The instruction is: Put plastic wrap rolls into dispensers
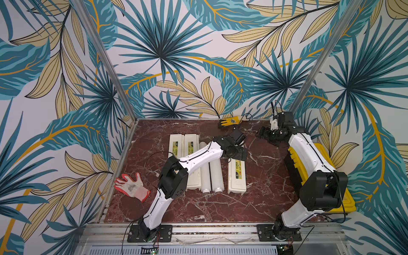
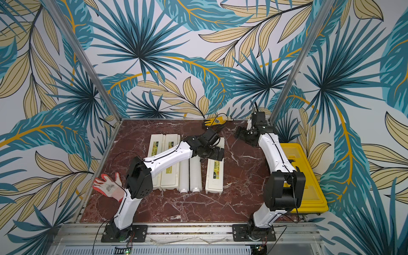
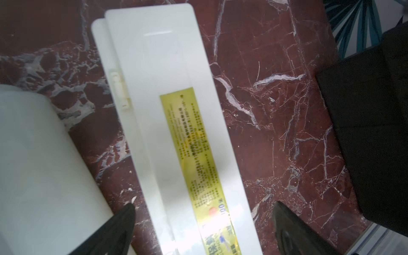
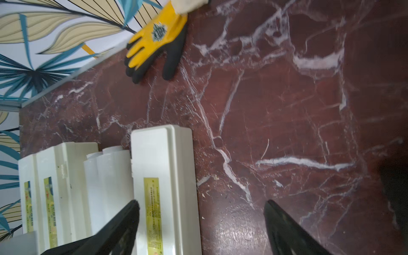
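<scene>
Two white dispensers with yellow labels (image 1: 191,180) lie side by side at the left, two white wrap rolls (image 1: 217,178) beside them, then a lone dispenser (image 1: 236,180) at the right of that row. My left gripper is open above the lone dispenser, with a roll at the left edge of the left wrist view. My right gripper is open, higher up and to the right, facing the same row.
A yellow glove (image 2: 214,121) lies at the back, a red-and-white glove (image 1: 131,187) at the left. A yellow-lidded box (image 2: 312,191) sits under the right arm. Bare marble lies between that box and the row.
</scene>
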